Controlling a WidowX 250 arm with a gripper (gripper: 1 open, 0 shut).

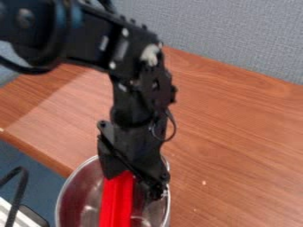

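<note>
My black gripper (130, 173) reaches down into a steel pot (71, 199) at the bottom of the camera view, its fingers open over the top end of a red bar-shaped object (116, 209) lying in the pot. Whether the fingers touch the red object is unclear, as the gripper hides its upper end.
The wooden table (236, 151) is clear to the right and at the back left. A grey wall (243, 35) runs along the back. At the lower left, beyond the table edge, are a blue-grey surface, a dark cable and a white item.
</note>
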